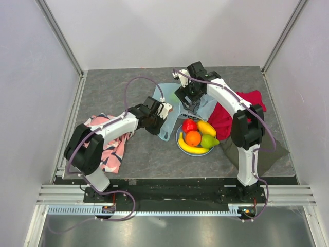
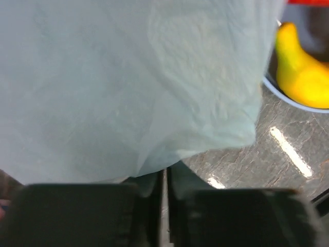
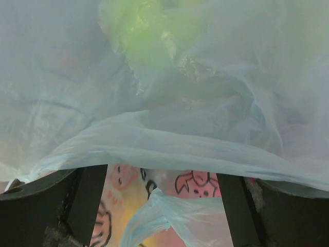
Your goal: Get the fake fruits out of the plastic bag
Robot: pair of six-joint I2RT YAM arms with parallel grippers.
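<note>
The pale blue plastic bag (image 1: pixel 169 123) lies across the middle of the table, with a faint green fruit (image 3: pixel 151 33) showing through it. My left gripper is shut at the bag's lower edge; nothing clear shows between its fingers. My right gripper stands open at the bag's back right, bag film and printed pink plastic between and beyond its fingers. A blue bowl (image 1: pixel 181 147) in front of the bag holds several fruits: a red one (image 1: pixel 189 125), an orange (image 1: pixel 193 138), bananas (image 1: pixel 194 150), a green pear (image 1: pixel 209 141).
A pink patterned cloth (image 1: pixel 110 157) lies at the left. A red cloth (image 1: pixel 223 123) and a dark olive cloth (image 1: pixel 267 157) lie at the right. The back left and front middle of the table are bare.
</note>
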